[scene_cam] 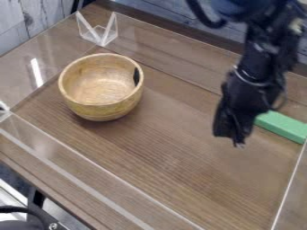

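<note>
My black gripper (228,130) is at the right of the table, blurred, pointing down near a green block (283,128) that lies partly behind it. It looks shut, with nothing clearly visible between its fingers. A round wooden bowl (100,110) sits on the left part of the wooden table (156,171).
A clear plastic holder (99,30) stands at the back left. The middle and front of the table are clear. A grey wall borders the back.
</note>
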